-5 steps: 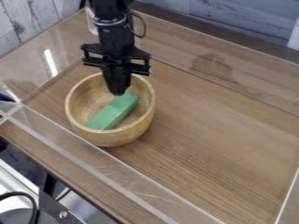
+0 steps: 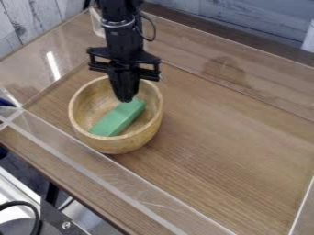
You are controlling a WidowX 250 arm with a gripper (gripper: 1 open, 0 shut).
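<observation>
A round wooden bowl (image 2: 88, 125) sits on the left half of the table, with a green oblong block (image 2: 117, 117) lying diagonally inside it. My gripper (image 2: 124, 95), black, hangs down from the top of the view over the back of the bowl, just beyond the block's upper end. Its fingertips are small and dark here, and I see nothing held between them; whether they touch the block cannot be told.
The wooden table (image 2: 227, 147) is clear across its right half. A clear strip runs along its front-left edge, with black cables below at the bottom left. A pale object stands behind the arm at the top.
The gripper and arm have shifted very slightly; the bowl and block look unchanged.
</observation>
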